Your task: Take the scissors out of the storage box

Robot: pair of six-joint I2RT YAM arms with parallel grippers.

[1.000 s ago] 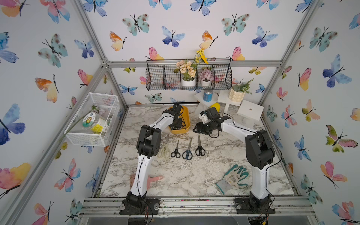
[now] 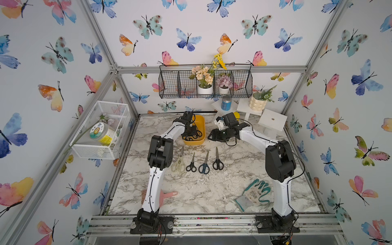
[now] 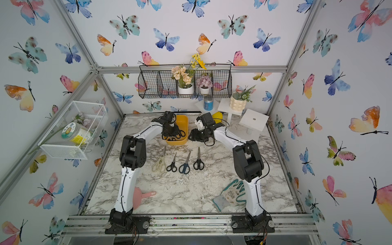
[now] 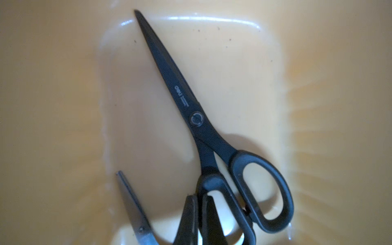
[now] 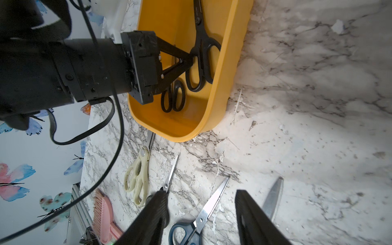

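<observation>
Inside the yellow storage box lie large black scissors (image 4: 179, 87) and a smaller pair (image 4: 132, 204), partly cut off in the left wrist view. The tips of my left gripper are together over the near handle loop of the large pair, with nothing clearly visible between them. From the right wrist view the left gripper reaches down into the box, its tips touching or very near that handle. My right gripper is beside the box on its right, fingers apart and empty, with the table below.
In front of the box, cream-handled scissors (image 2: 178, 164), small dark scissors (image 2: 191, 166), blue-handled scissors (image 2: 204, 167) and black scissors (image 2: 218, 163) lie in a row. A glove (image 2: 255, 194) and pink dustpan (image 3: 138, 196) lie nearer the front. White stands (image 2: 272, 120) fill the back right.
The yellow box has shifted slightly left, along with my left arm. My right arm has also drifted a little left and back. The scissors in front have not moved.
</observation>
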